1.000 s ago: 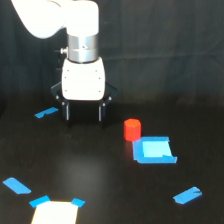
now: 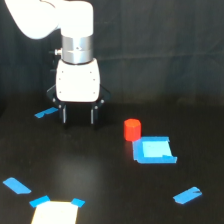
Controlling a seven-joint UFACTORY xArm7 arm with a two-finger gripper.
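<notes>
A white robot arm hangs from the upper left, its gripper [image 2: 79,116] pointing down over the dark table, with two black fingers apart and nothing visible between them. To the right of it a small red cylinder [image 2: 132,130] stands on the table. Just below and right of the cylinder is a light square [image 2: 156,149] outlined in blue tape. At the bottom left, a pale square [image 2: 54,212] has blue tape at its corners.
Short blue tape strips [image 2: 187,195] lie at the right front, at the left edge and behind the arm at the left. The middle and right back of the dark table are clear.
The arm and gripper have moved very slightly left and down. The red cylinder and the taped squares are unchanged.
</notes>
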